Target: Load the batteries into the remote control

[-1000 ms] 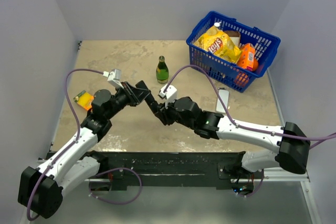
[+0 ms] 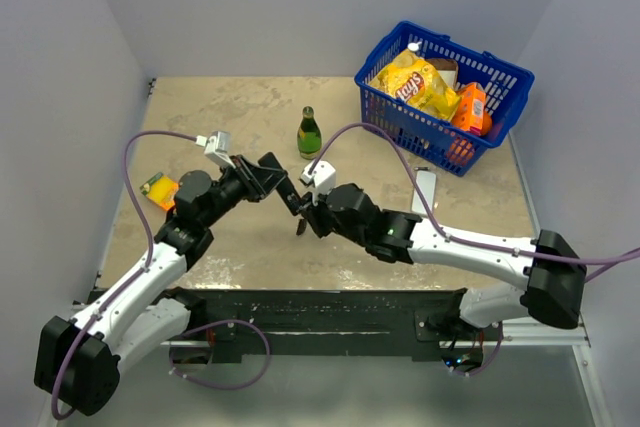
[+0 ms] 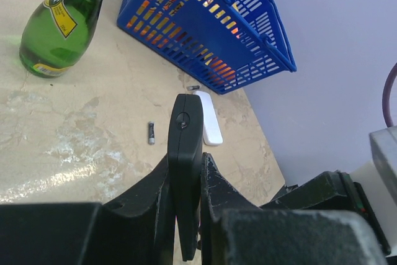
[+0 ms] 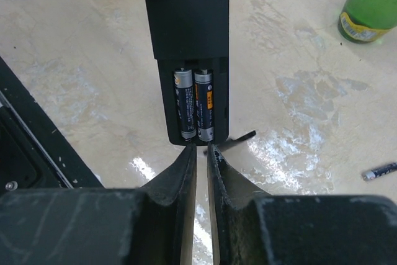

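My left gripper (image 2: 268, 175) is shut on the black remote (image 3: 184, 128), held raised and tilted above the table. In the right wrist view its open compartment holds two batteries (image 4: 205, 105) side by side. My right gripper has its fingertips together at the compartment's lower end, just below the batteries; whether anything is between them I cannot tell. Loose batteries lie on the table, one (image 3: 151, 132) to the left of a white object (image 3: 209, 117), another (image 3: 193, 87) farther back. A dark thin piece (image 4: 239, 140) lies beneath the remote.
A green bottle (image 2: 309, 137) stands behind the grippers. A blue basket (image 2: 400, 127) with snacks fills the back right. A yellow packet (image 2: 160, 192) lies at the left. The table's front centre is mostly clear.
My right gripper has barely moved in the top view, at the remote's lower end. The left gripper and remote are nearly unchanged.
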